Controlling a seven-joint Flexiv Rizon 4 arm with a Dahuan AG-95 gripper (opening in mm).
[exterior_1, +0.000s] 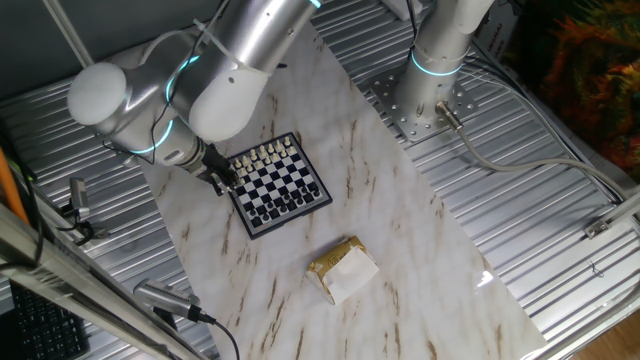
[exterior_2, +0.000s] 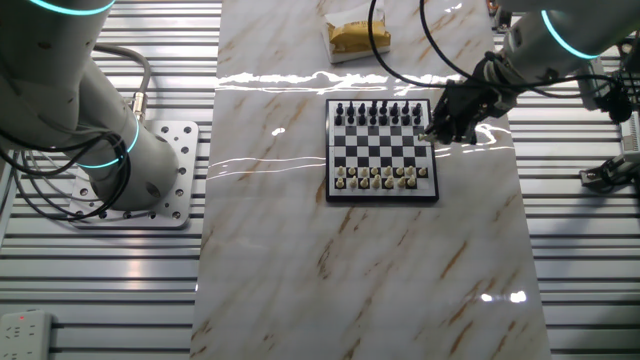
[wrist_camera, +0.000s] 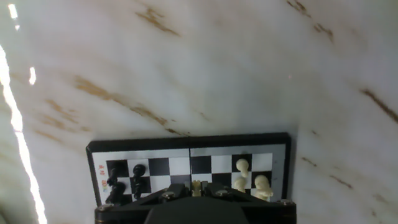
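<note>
The chessboard (exterior_1: 276, 184) lies flat on the marble table, black pieces (exterior_2: 378, 112) along one side and white pieces (exterior_2: 378, 180) along the opposite side. My gripper (exterior_1: 234, 184) hangs at the board's edge, near one end of the white rows. In the wrist view, a small cream-coloured chess piece (wrist_camera: 196, 187) shows between the gripper's (wrist_camera: 196, 191) dark fingertips, which look closed on it. Its lower part is hidden. Exterior view 2 has the gripper (exterior_2: 430, 134) over the board's right edge, beside the middle squares. The hand covers the near part of the board in the wrist view.
A gold-and-white packet (exterior_1: 343, 270) rests on the table, off the board's black-piece side. My own base (exterior_1: 425, 105) stands beside the table. Bare marble (exterior_2: 370, 280) stretches beyond the white side. Black cables (exterior_2: 400, 70) hang across exterior view 2.
</note>
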